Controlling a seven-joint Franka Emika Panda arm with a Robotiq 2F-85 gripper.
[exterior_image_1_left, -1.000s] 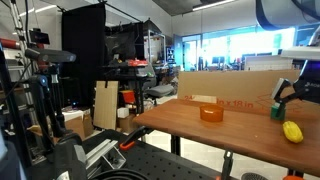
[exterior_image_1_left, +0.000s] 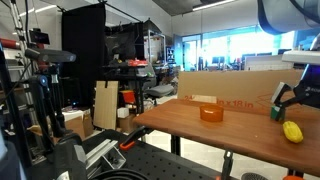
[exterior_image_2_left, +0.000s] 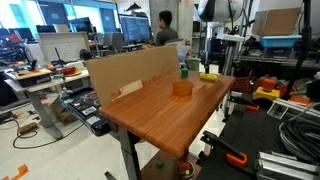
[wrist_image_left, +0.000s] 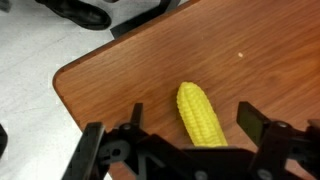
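Note:
A yellow corn-shaped object (wrist_image_left: 202, 116) lies on the wooden table, between and below the spread fingers in the wrist view. In exterior view 1 the same yellow piece (exterior_image_1_left: 292, 131) rests near the table's right end. My gripper is open with nothing held; in exterior view 1 the gripper (exterior_image_1_left: 281, 106) hangs above and behind the corn. An orange bowl (exterior_image_1_left: 211, 113) stands mid-table, also seen as the orange bowl (exterior_image_2_left: 182, 89) in exterior view 2. A green object (exterior_image_1_left: 276, 112) is at the back of the table, partly hidden by the gripper.
The wooden table (exterior_image_2_left: 172, 116) has free room around the bowl and toward its near end. A cardboard panel (exterior_image_2_left: 134, 76) stands along its back edge. Beyond the table edge, the floor (wrist_image_left: 32, 100) shows in the wrist view.
Little differs: the arm and gripper have shifted slightly near the table's right end. The corn and bowl have stayed where they were.

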